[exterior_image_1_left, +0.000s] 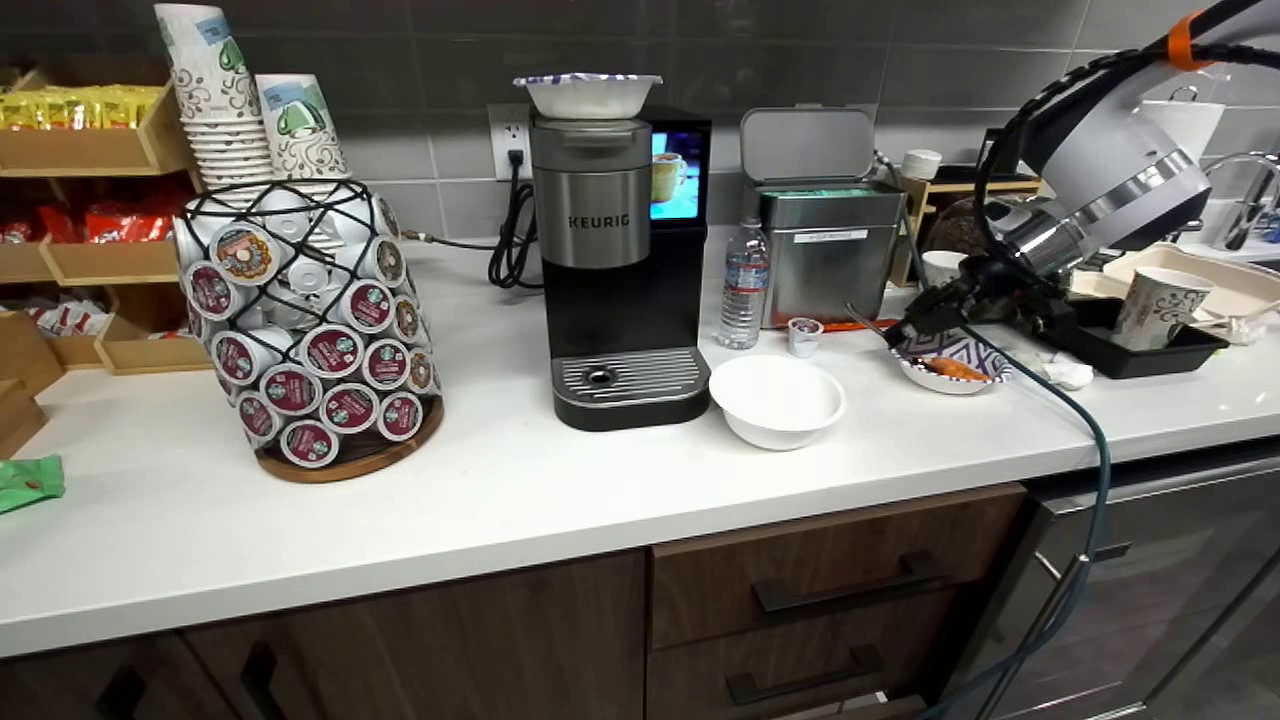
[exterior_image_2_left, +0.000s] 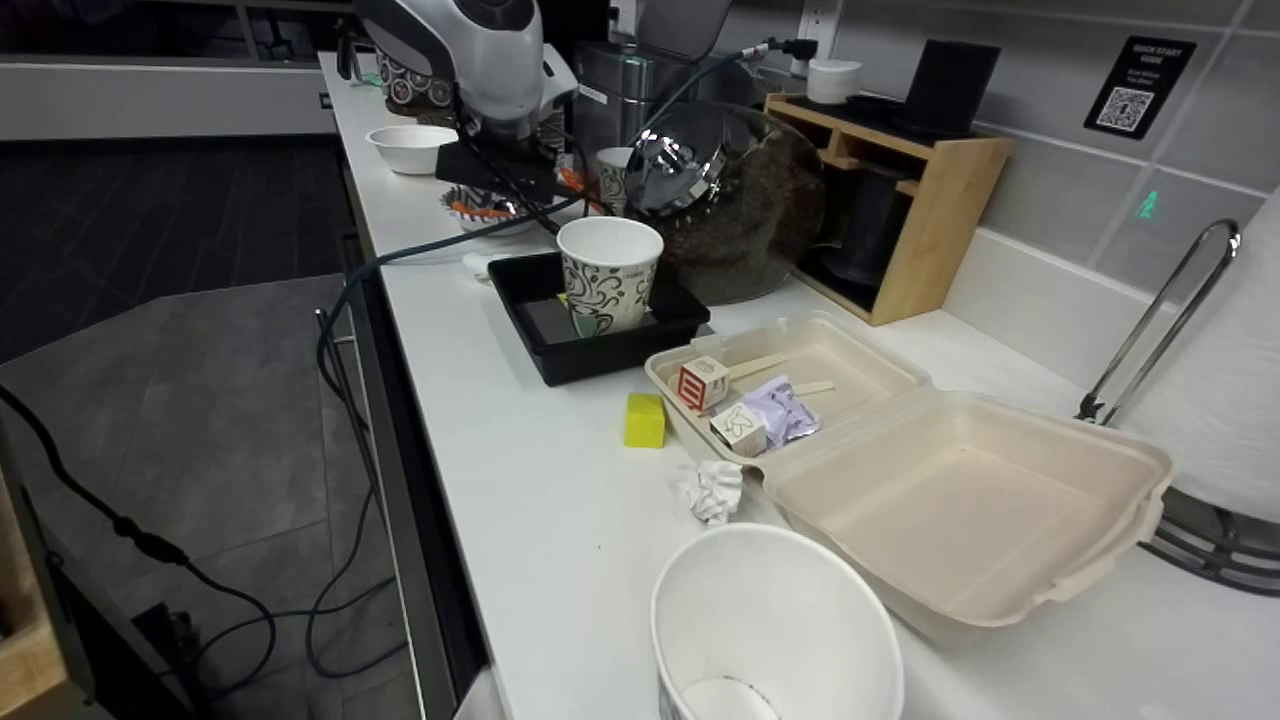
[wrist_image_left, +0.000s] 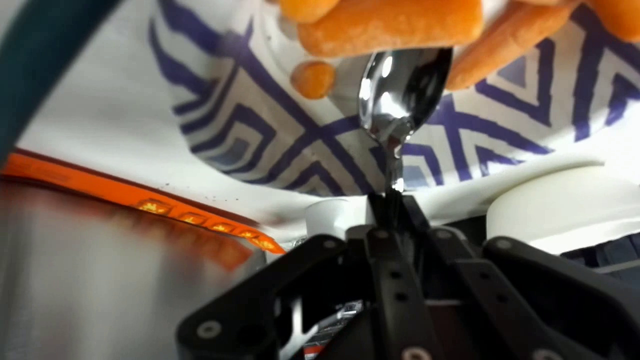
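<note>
My gripper is shut on a shiny metal spoon (wrist_image_left: 394, 171), its fingertips pinching the handle. In the wrist view the spoon's bowl lies against orange baby carrots (wrist_image_left: 390, 27) in a paper bowl with a purple zigzag pattern (wrist_image_left: 300, 138). Whether any carrot rests on the spoon I cannot tell. From the first exterior view, my gripper (exterior_image_1_left: 918, 322) hangs low over the back-left rim of the patterned bowl (exterior_image_1_left: 956, 384), and the spoon's handle end (exterior_image_1_left: 864, 322) sticks out to the left. The gripper hides part of that bowl.
An empty white bowl (exterior_image_1_left: 777, 402) stands left of the patterned one, with a small creamer cup (exterior_image_1_left: 804, 336) and a water bottle (exterior_image_1_left: 744, 288) behind. A coffee maker (exterior_image_1_left: 624, 264) is further left. On the right sits a black tray (exterior_image_1_left: 1182, 354) with a paper cup. A hose (exterior_image_1_left: 1086, 420) crosses the counter.
</note>
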